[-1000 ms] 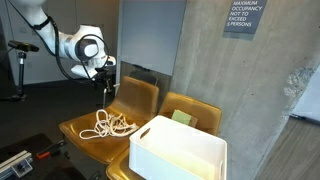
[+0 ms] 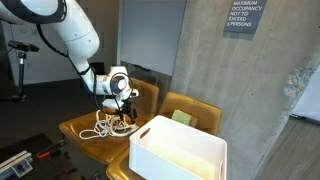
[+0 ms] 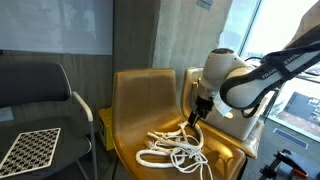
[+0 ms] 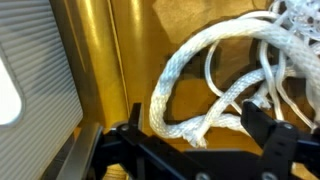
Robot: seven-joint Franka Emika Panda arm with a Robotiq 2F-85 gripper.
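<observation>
A white rope (image 2: pixel 107 126) lies in loose loops on the seat of a tan chair (image 2: pixel 85 145). In exterior view 2 the rope (image 3: pixel 180 150) spreads over the seat, with thin cords or frayed strands among the thicker loops. My gripper (image 3: pixel 188 117) is over the seat close to the rope's back part. From the wrist, the gripper stands open, its dark fingers (image 4: pixel 265 128) wide apart. A thick curve of rope (image 4: pixel 165 100) shows between and beyond them. Contact with the rope cannot be made out.
A white open box (image 2: pixel 180 150) stands on the right-hand chair, near the rope. A green cushion or block (image 2: pixel 185 118) rests behind it. A black chair (image 3: pixel 45 110) is off to the left in exterior view 2. The chair backrest rises close behind the gripper.
The arm has swung right and come down from high at the left to low over the rope. The rope and box look unmoved.
</observation>
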